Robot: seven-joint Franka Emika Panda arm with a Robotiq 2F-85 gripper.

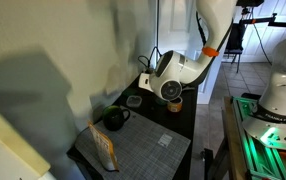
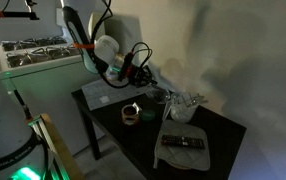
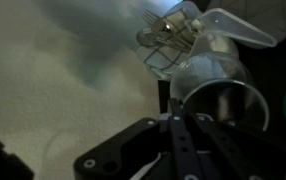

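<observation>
In the wrist view a pale, see-through cup (image 3: 208,68) lies right at my fingertips, its dark round mouth turned to the camera. My gripper is shut with its fingers at the near rim of this cup. The exact contact is dark and hard to make out. From the second exterior view, the cup (image 2: 159,96) shows low beside the basket, and my gripper (image 2: 140,78) is close above and left of it. The first exterior view shows the arm reaching over the dark counter, with the fingers too small and dark to read.
A wire basket of cutlery (image 3: 163,40) stands beside the cup. Nearby are a copper-coloured open can (image 2: 130,116) and a green round item (image 2: 148,117). A black pot (image 1: 115,119) and a grey mat (image 1: 138,150) lie toward the wall side. The wall is close.
</observation>
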